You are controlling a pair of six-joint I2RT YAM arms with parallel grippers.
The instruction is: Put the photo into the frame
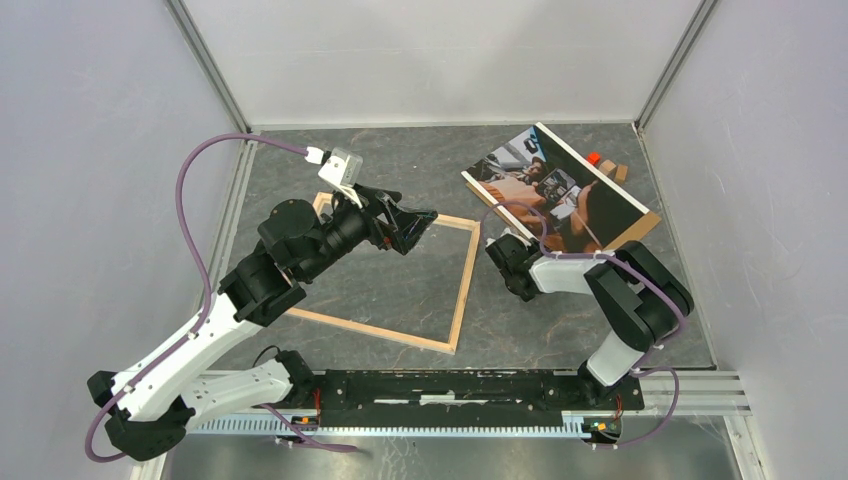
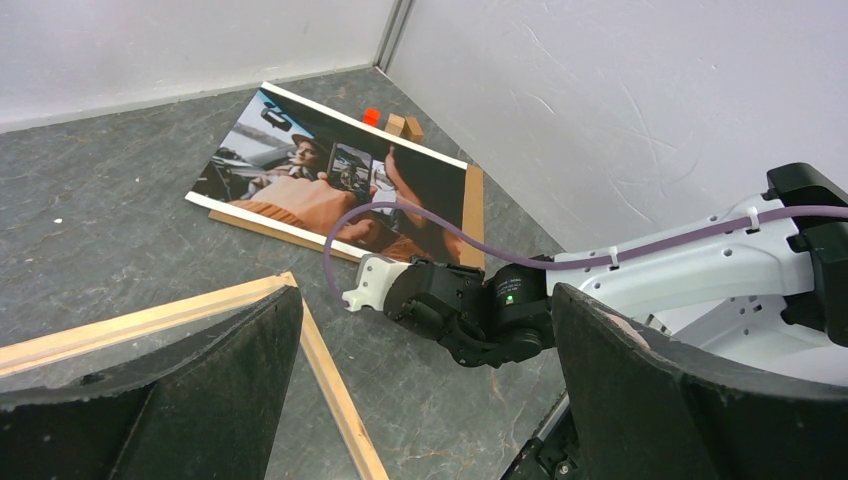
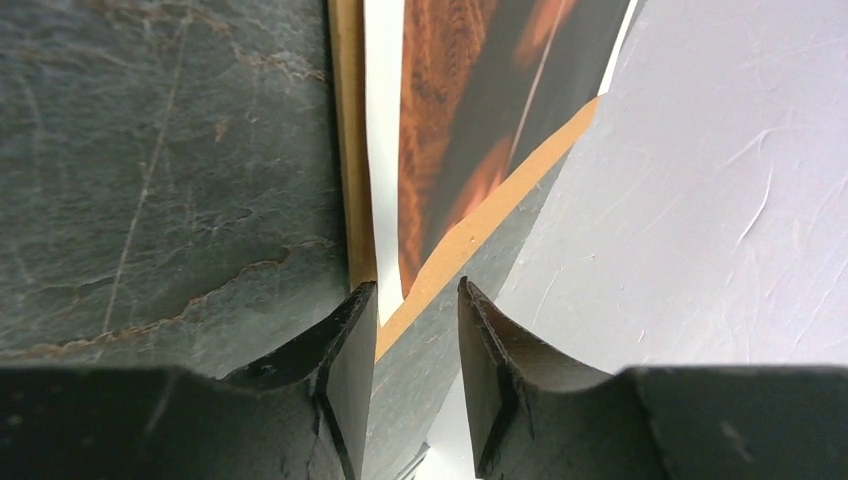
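The photo (image 1: 570, 190), white-edged and showing hands with a phone, lies askew on a brown backing board (image 1: 638, 230) at the back right. An empty wooden frame (image 1: 465, 285) rests flat at the table's middle left. Above the frame's far side hangs my left gripper, open and empty. My right gripper is at the photo's near corner, its fingers (image 3: 345, 375) parted. Between the fingertips, in the right wrist view, appear the corners of photo and board. Whether the fingers touch them I cannot tell. The top view hides most of this gripper under its wrist.
Small wooden blocks (image 1: 613, 171) and a red piece (image 1: 593, 158) sit behind the photo, near the right wall. A purple cable (image 2: 440, 221) loops over the photo from the right arm. Bare table (image 1: 420, 165) lies between frame and back wall.
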